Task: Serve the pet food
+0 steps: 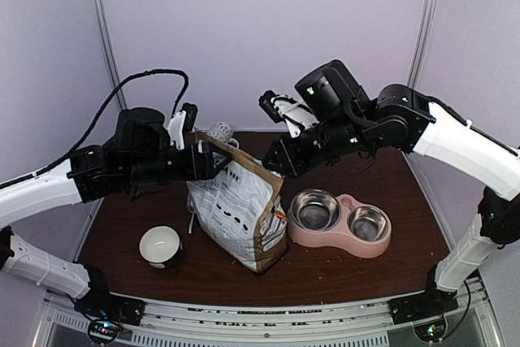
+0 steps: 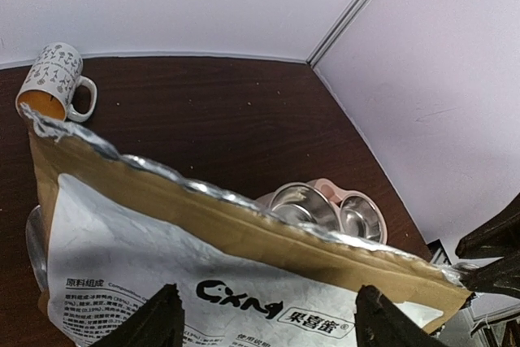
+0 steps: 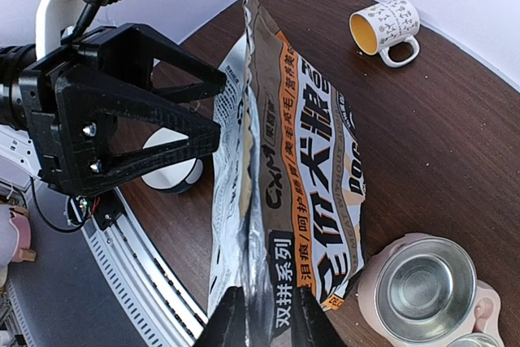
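Observation:
A white and brown pet food bag point(image 1: 236, 213) stands upright mid-table, its long crimped top edge running across both wrist views. My left gripper point(image 1: 218, 160) is at the bag's upper left, fingers parted in front of the printed face. My right gripper is at the top edge's right end, fingers apart with the crimped edge between them; a firm hold cannot be told. A pink double bowl point(image 1: 340, 229) with steel insets sits right of the bag.
A white bowl point(image 1: 160, 243) stands at front left. A patterned mug point(image 2: 50, 79) lies behind the bag. The back right of the table is clear.

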